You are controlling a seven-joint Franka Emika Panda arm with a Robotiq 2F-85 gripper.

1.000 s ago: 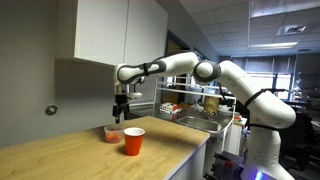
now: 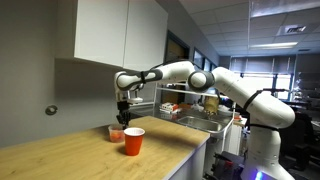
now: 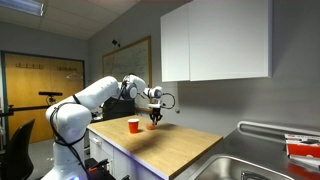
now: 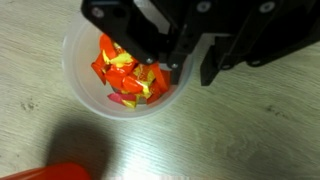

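Observation:
A clear round bowl (image 4: 110, 108) holds several small red and yellow wrapped pieces (image 4: 125, 75). In exterior view 1 the bowl (image 2: 115, 135) stands on the wooden counter, behind the red-orange cup (image 2: 134, 143). My gripper is down at the bowl's edge, one finger over its inside and the other beyond the rim. A gap shows between the fingers, with the rim running through it. Whether they touch the rim cannot be made out. From exterior view 2, the gripper (image 3: 155, 117) also appears low, close above the bowl.
The cup (image 4: 62, 173) is close beside the bowl. White cabinets (image 2: 118, 45) hang above the counter. A sink (image 2: 200, 122) and dish rack lie farther along. The counter's near left part (image 2: 50, 160) is bare.
My gripper has come down from above the bowl to its rim, and the arm has lowered with it. The bowl has shifted a little to the right and back, and the cup looks unmoved.

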